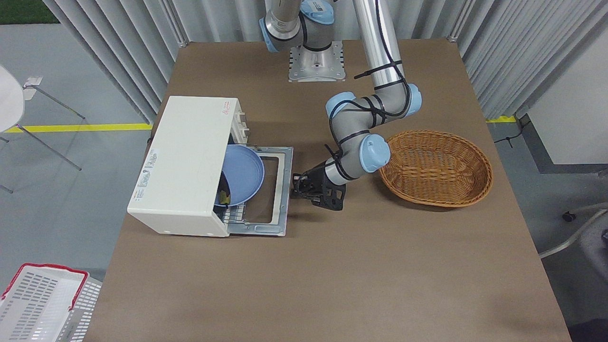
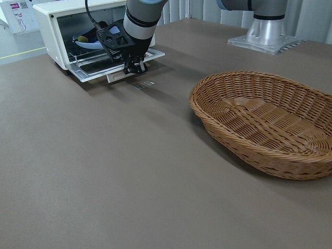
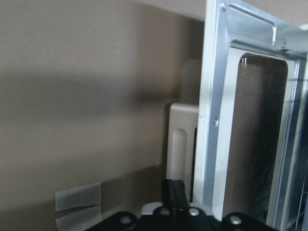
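A white oven point(image 1: 176, 159) lies on the table with its door point(image 1: 279, 194) folded down open. A blue plate point(image 1: 242, 171) sits partly inside it, with a dark object point(image 1: 223, 191) beside or on it. My gripper is low at the door's outer edge, over the white handle point(image 3: 179, 139) in the wrist view; its fingers look shut, and whether they touch the handle is unclear.
A woven basket point(image 1: 436, 168) stands to the right of the arm on the brown table point(image 1: 342, 273). The front of the table is clear. A white plastic crate point(image 1: 40, 302) is off the table at lower left.
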